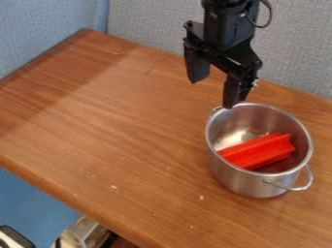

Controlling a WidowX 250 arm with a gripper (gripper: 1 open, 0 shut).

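Note:
A steel pot [236,178] with two side handles stands on the right part of the wooden table. A red oblong object [257,150] lies inside it on the bottom. My black gripper [215,85] hangs above the table just behind and over the pot's far rim, its fingers spread open with nothing visible between them.
The left and middle of the wooden table [97,116] are bare. A grey textured wall [143,19] runs along the back, a blue panel along the left. A metal fitting [81,232] shows at the bottom left, off the table's front edge.

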